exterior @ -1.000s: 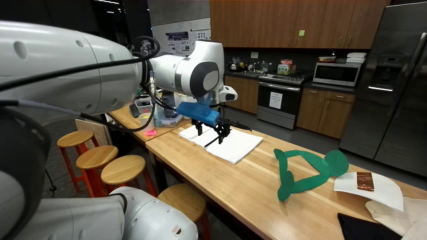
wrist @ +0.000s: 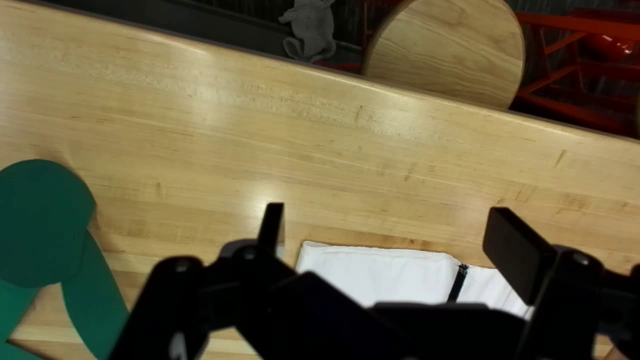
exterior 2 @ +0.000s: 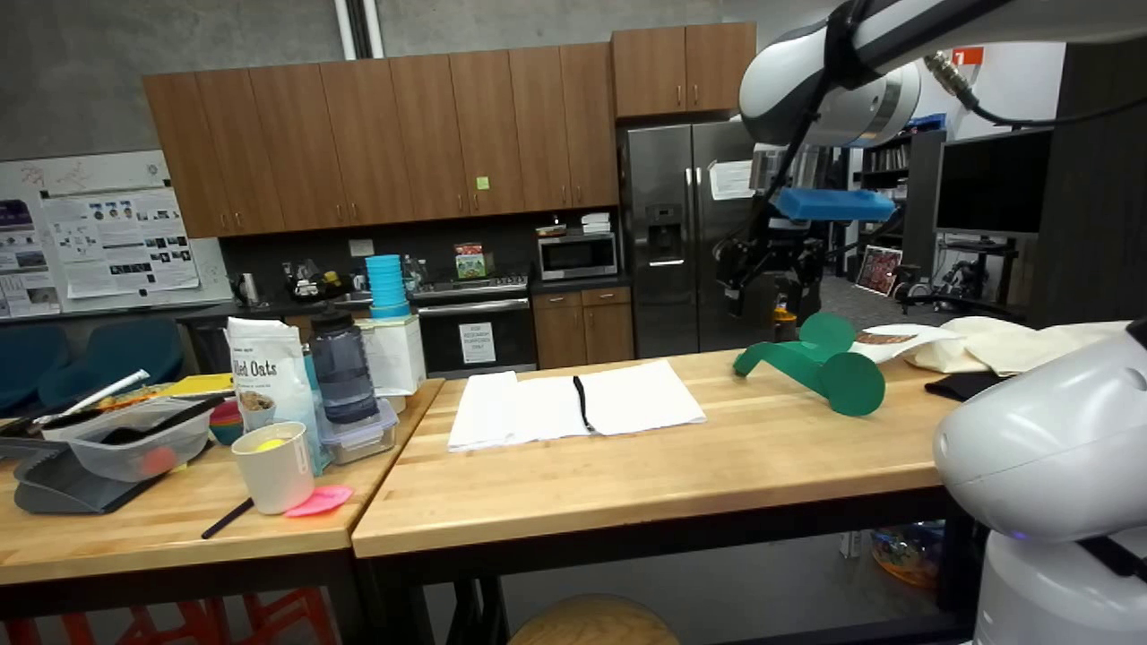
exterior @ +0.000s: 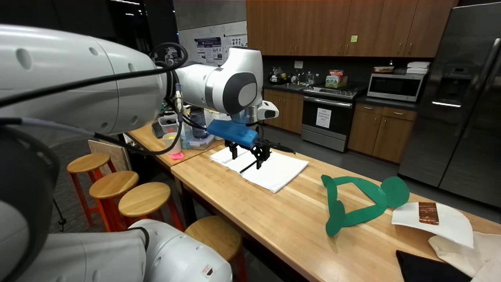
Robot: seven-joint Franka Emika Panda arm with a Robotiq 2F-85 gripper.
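Observation:
My gripper is open and empty, its two dark fingers wide apart above the table. A white folded cloth lies flat on the wooden table, with a thin black strip across it. In the wrist view the cloth shows partly below and between the fingers; the gripper body hides the rest. To one side, a green cut-out piece with rounded ends forms a loop on the table, apart from the gripper. Its round end shows at the left of the wrist view.
Beyond the green piece lie a white sheet with a copper patch, a black cloth and a cream cloth. A cup, an oats bag and tubs crowd the adjoining table. Bare wood runs along the near side.

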